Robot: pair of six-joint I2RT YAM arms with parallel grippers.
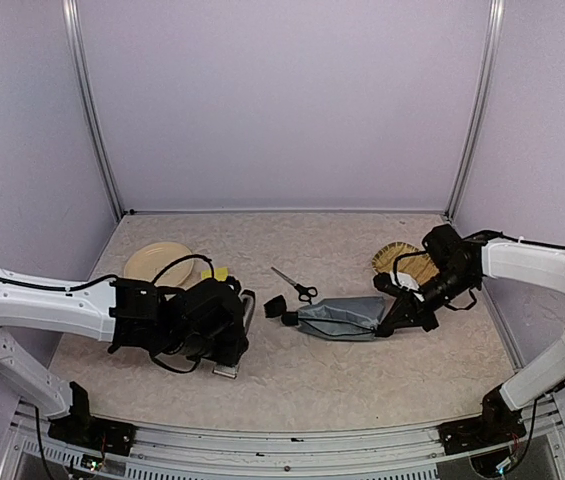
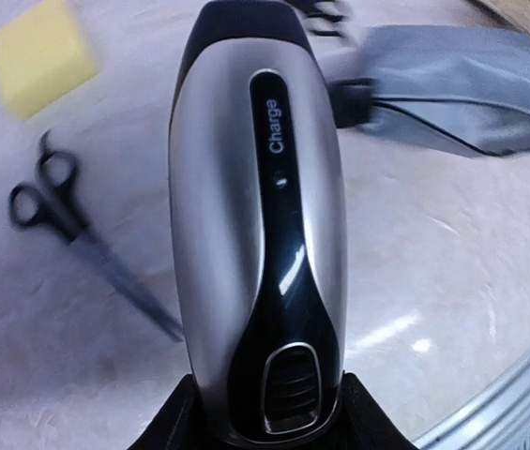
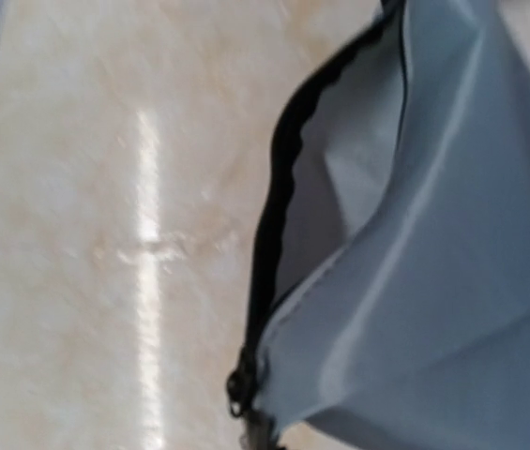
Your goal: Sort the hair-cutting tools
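Note:
A silver and black hair clipper, marked "Charge", fills the middle of the left wrist view. My left gripper is shut on its lower end, with the clipper raised over the table. In the top view the clipper's head shows below the left arm. A grey pouch lies at centre right. My right gripper is shut at its right edge, apparently pinching the cloth. The zipped mouth of the pouch gapes open in the right wrist view. Scissors lie on the table left of the clipper.
Another pair of scissors and a small black piece lie behind the pouch. A yellow block, a beige plate and a round woven basket stand farther back. The front middle is clear.

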